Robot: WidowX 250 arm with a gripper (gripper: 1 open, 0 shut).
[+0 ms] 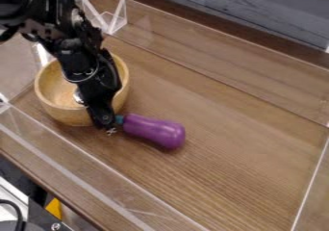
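Note:
My black gripper (pixel 111 121) reaches down from the upper left over a tan bowl (pixel 58 98) and is shut on the bowl's rim, beside the narrow end of a purple eggplant (pixel 157 132). The eggplant's body points right and down, outside the bowl, low over or on the wooden table. The gripper's arm hides much of the bowl's middle and right part.
The wooden table (pixel 232 148) is clear to the right. A wall (pixel 244 18) runs along the back. A white wire-like object (pixel 106 13) is at the back left. Dark cables lie at the lower left, beside the table's edge.

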